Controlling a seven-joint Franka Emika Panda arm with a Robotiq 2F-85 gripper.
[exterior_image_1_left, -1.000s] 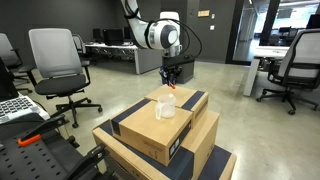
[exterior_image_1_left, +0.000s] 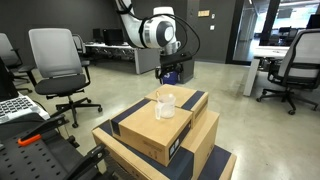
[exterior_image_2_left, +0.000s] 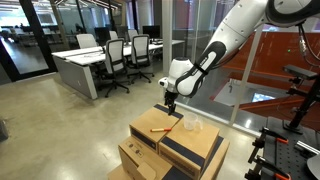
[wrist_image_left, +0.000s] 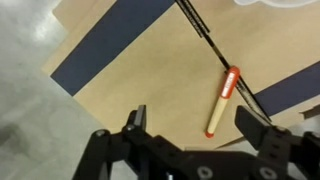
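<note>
My gripper stands open above the cardboard, its fingers wide apart and holding nothing. A pale marker with red ends (wrist_image_left: 222, 102) lies on the box top below, slanting across the gap seen between the fingers. In exterior view 2 the marker (exterior_image_2_left: 162, 129) rests on the box to the left of a clear cup (exterior_image_2_left: 192, 125). The cup (exterior_image_1_left: 166, 103) is upright on the near box in exterior view 1. Only part of the cup's pale rim (wrist_image_left: 272, 2) enters the top of the wrist view.
Cardboard boxes (exterior_image_1_left: 152, 134) with dark tape bands form the work surface, with a dark seam between box tops. Bare cardboard lies left of the marker in the wrist view. Office chairs (exterior_image_1_left: 60, 70) stand on the floor well away.
One second ago the marker hung under my gripper above the cup; now it is no longer there. It no longer shows there. The arm has barely moved.
</note>
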